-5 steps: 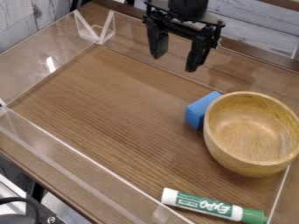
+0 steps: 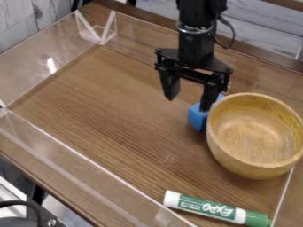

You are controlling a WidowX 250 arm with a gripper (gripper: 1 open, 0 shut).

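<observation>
My black gripper (image 2: 190, 82) hangs in the upper middle of the camera view, open, its two fingers spread over the blue object (image 2: 197, 116), with the right finger just above it. The blue object lies on the wooden table, partly hidden by the gripper and by the yellow bowl beside it.
A large yellow bowl (image 2: 251, 140) stands at the right. A white and green cylinder (image 2: 217, 209) lies at the bottom right. The wooden surface (image 2: 101, 115) is clear on the left and centre, edged by transparent walls.
My gripper has come down and toward the front of the table, now reaching close to the blue object.
</observation>
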